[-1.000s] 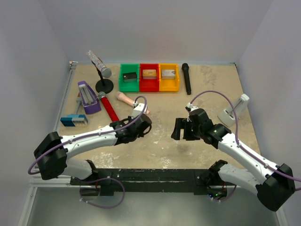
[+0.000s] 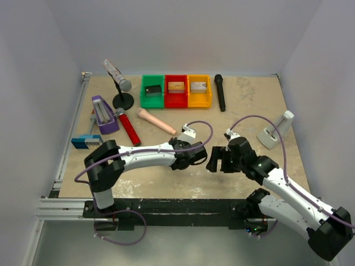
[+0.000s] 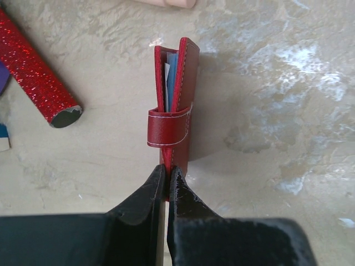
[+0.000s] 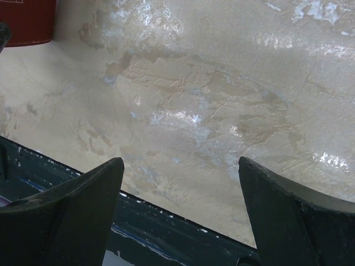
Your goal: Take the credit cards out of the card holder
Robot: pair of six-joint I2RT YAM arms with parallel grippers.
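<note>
A dark red card holder [image 3: 186,83] with white stitching and a closing strap [image 3: 168,128] stands on edge in the left wrist view. Blue and white card edges [image 3: 171,75] show in the slit at its far end. My left gripper is shut on the holder's near end. In the right wrist view, part of the holder [image 4: 28,25] appears at the upper left corner. My right gripper stands open over bare table, with nothing between its fingers. From above, the left arm hides the holder.
At the back stand green, red and yellow bins [image 2: 176,103], each with a small box inside. A red glitter tube [image 3: 39,69] and a pinkish rod [image 2: 156,121] lie left of centre. Bare table surrounds the right gripper.
The left arm has swung rightward across the table, bringing its gripper close to the right one. The right gripper has shifted slightly right and toward the front edge.
</note>
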